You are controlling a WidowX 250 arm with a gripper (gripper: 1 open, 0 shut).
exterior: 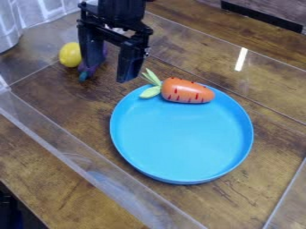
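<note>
My black gripper [113, 57] hangs over the upper left of the scene, its two fingers apart and pointing down, nothing visible between them. An orange toy carrot [187, 91] with green leaves rests on the back rim of a blue plate [180, 143]. A purple toy with a dark green end, probably an eggplant, lies behind my gripper, partly hidden. A yellow object [71, 55] lies to the left of it.
The wooden table [251, 63] is otherwise bare to the right and behind. A clear edge or wall runs along the left, with a pale object [7, 22] in the top left corner.
</note>
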